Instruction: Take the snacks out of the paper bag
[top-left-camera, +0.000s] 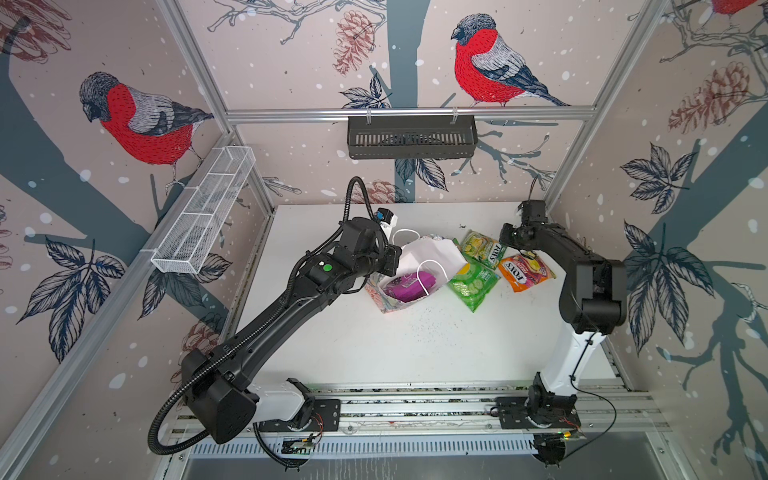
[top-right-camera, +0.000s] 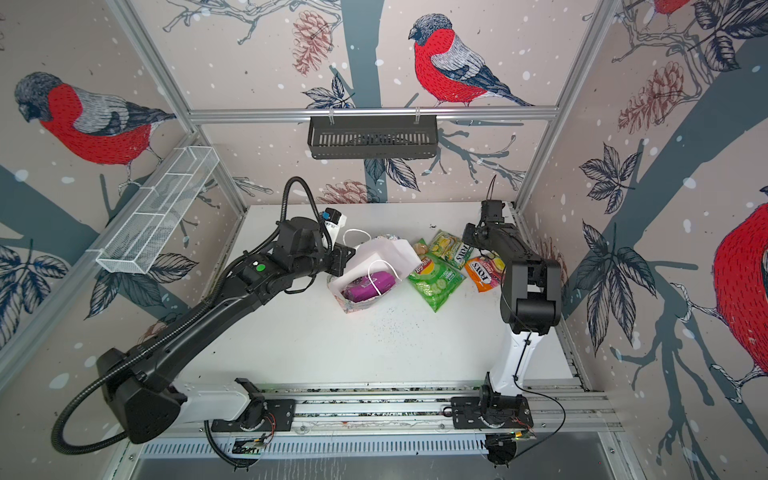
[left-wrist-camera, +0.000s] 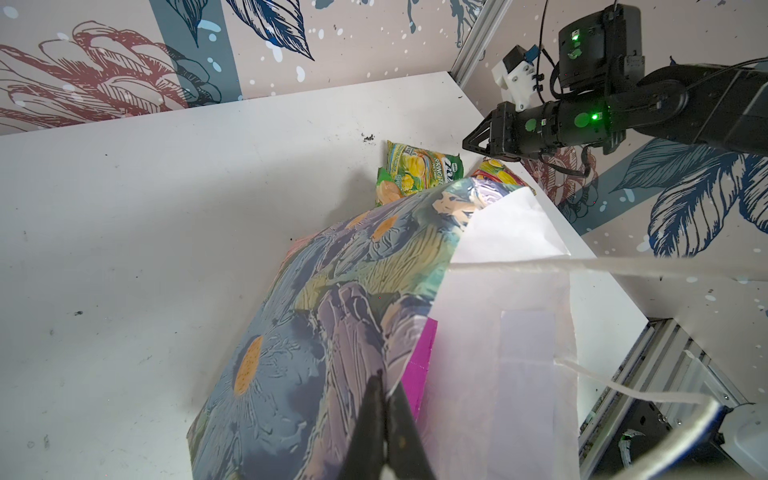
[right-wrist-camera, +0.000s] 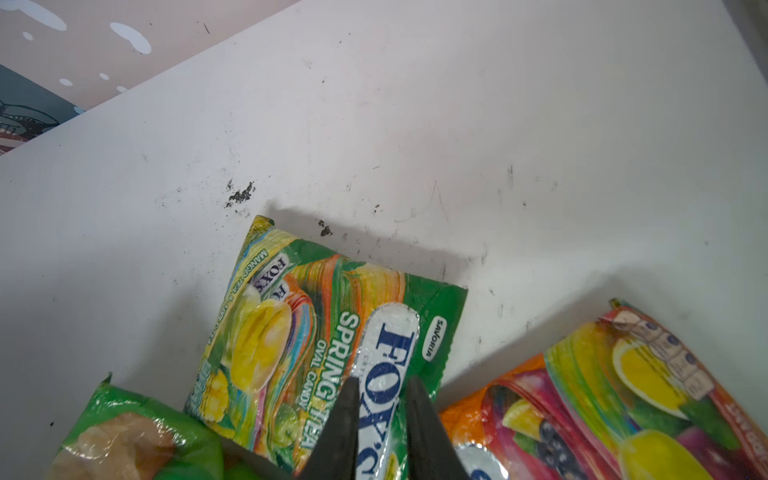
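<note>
The flower-printed paper bag (left-wrist-camera: 320, 344) stands open, mouth up, with a purple snack pack (top-left-camera: 406, 287) inside. My left gripper is shut on the bag's rim. To the right of the bag a green-yellow Fox's candy pack (right-wrist-camera: 320, 344) rests flat on the table. Just above that pack is my right gripper, its fingers apart and nothing held between them. Close by lie an orange Fox's pack (top-left-camera: 525, 273) and a bright green pack (top-left-camera: 473, 283). Another green pack (right-wrist-camera: 132, 440) shows partly at the wrist view's lower left.
A white wire basket (top-left-camera: 204, 209) hangs on the left wall, and a dark basket (top-left-camera: 412, 137) hangs at the back. White rope handles (top-left-camera: 421, 277) stand up from the bag's mouth. The front of the table (top-left-camera: 416, 352) is bare.
</note>
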